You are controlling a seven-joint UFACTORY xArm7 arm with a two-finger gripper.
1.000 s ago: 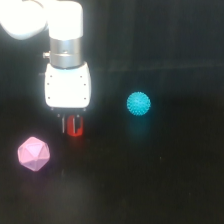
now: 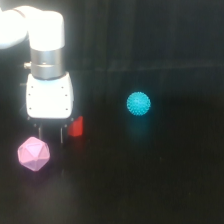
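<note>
My gripper (image 2: 51,138) hangs at the left with its two thin fingers (image 2: 62,136) apart and nothing visible between them. Just right of it is a red block (image 2: 76,127), partly hidden behind the gripper's white body. A pink many-sided ball (image 2: 33,153) rests on the dark surface, lower left of the fingers. Whether a finger touches the pink ball or the red block, I cannot tell. Well to the right lies a teal, bumpy ball (image 2: 138,103), clear of the gripper.
The dark table (image 2: 150,180) is bare in front and to the right. Dark cloth-like folds (image 2: 150,45) fill the background. The white arm reaches in from the upper left.
My gripper has moved left, away from over the red block and nearer the pink ball. Its fingers look wider apart. The block and both balls appear to lie where they were.
</note>
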